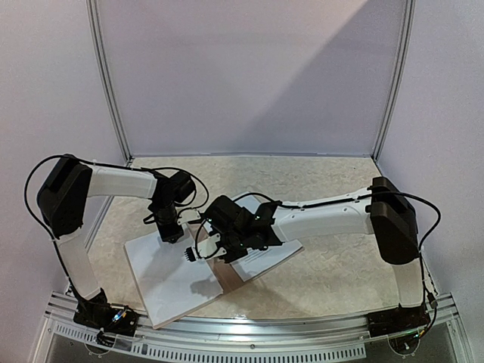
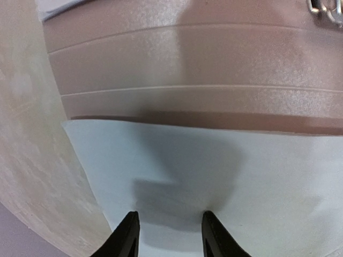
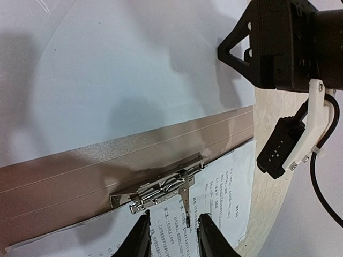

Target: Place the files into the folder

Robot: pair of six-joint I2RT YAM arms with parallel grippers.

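Observation:
The brown folder (image 3: 64, 182) lies open, its metal clip (image 3: 161, 190) along the spine. Printed sheets (image 3: 225, 187) lie on one side, with the clip's lever over them. A white sheet (image 2: 278, 182) covers the other side. My left gripper is low over that white sheet; whether anything is between its fingertips is hard to see. My right gripper is part open above the clip and printed sheets, around the lever's end, apparently not gripping it.
The pale tabletop (image 1: 325, 287) is clear around the folder. The two arms are close together over the folder's middle. Walls and metal rails bound the table.

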